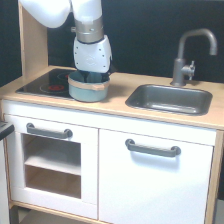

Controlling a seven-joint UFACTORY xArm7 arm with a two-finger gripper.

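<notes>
A grey-blue pot (88, 90) is at the right edge of the dark stovetop (46, 83), partly over the wooden counter. Whether it rests there or hangs slightly above cannot be told. The white arm comes down from the top left, and my gripper (93, 76) is at the pot, its dark fingers reaching down at the opening and rim. The pot's wall and the low resolution hide the fingertips, so their grip on the rim is unclear.
To the right, a metal sink (170, 98) is set into the counter, with a grey faucet (188, 60) behind it. Bare wood (120, 90) lies between pot and sink. Below are an open-fronted compartment (53, 165) and a white cabinet door (150, 180).
</notes>
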